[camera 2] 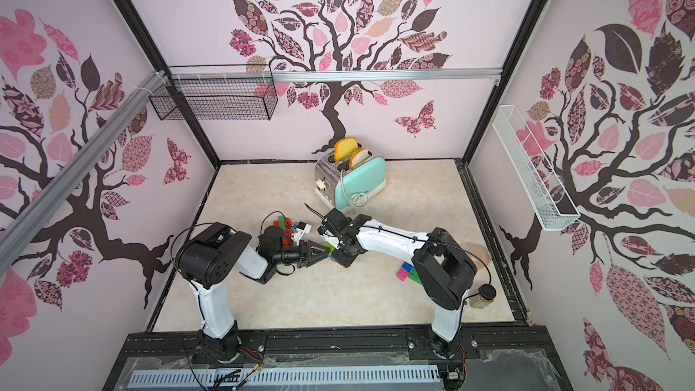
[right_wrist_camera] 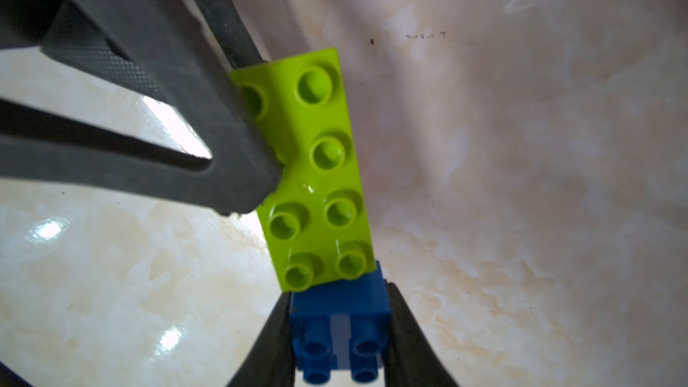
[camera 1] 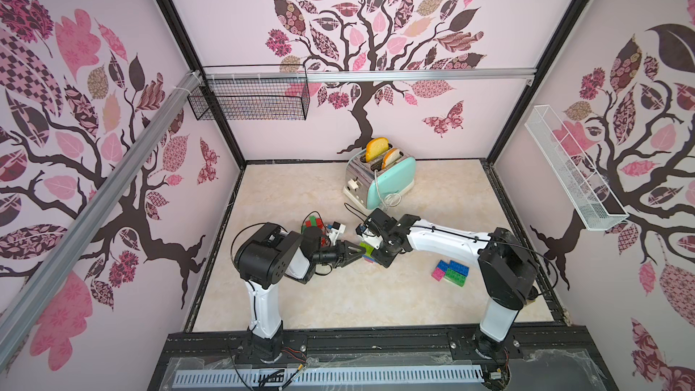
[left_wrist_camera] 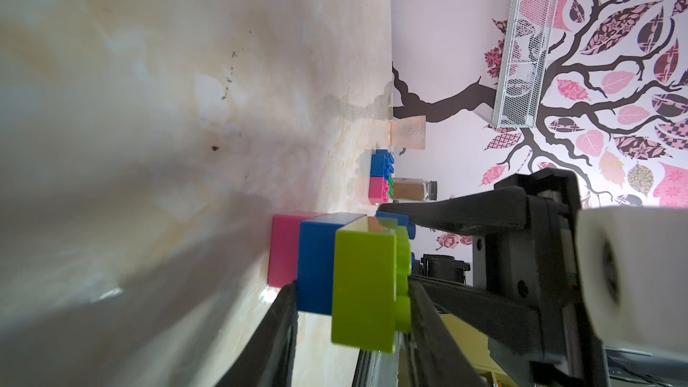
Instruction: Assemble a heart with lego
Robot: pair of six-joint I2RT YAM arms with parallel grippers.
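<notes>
A long lime brick, studs showing, extends between my two grippers. My left gripper is shut on it; in the right wrist view one left finger crosses its side. Adjoining the lime brick's end is a blue brick, and my right gripper is shut on that. The left wrist view shows a blue face and a pink brick beyond the lime one, on the table side. Whether the lime and blue bricks are fully pressed together I cannot tell. From above, the arms largely hide this stack.
Blue, pink and green bricks lie together at the right. More red and green bricks sit behind the left arm. A toaster stands at the back, a jar at the right edge. The front middle is clear.
</notes>
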